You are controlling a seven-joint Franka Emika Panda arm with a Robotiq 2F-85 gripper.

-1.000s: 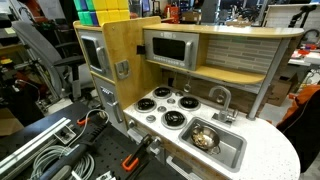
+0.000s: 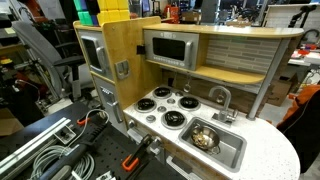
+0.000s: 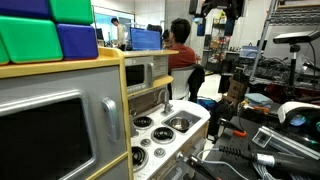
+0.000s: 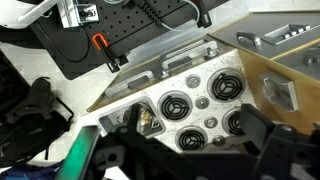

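Observation:
In the wrist view my gripper looks down from high over the toy kitchen, its two dark fingers [image 4: 276,150] wide apart. The stove top and part of the sink show between them, and no object is held. A metal pot or bowl [image 2: 204,138] rests in the sink [image 2: 232,153], beside the faucet [image 2: 226,98]. Left of the sink lies the cooktop [image 2: 160,112] with several round burners, bare of cookware. The silver microwave [image 2: 171,48] on the shelf appears closed.
Green, blue and yellow blocks [image 3: 75,41] line the top of the tall wooden cabinet [image 2: 124,45]. Cables [image 2: 48,160] and an orange-handled clamp [image 2: 131,162] lie on the black table in front. White counter [image 2: 262,150] to the sink's right is clear.

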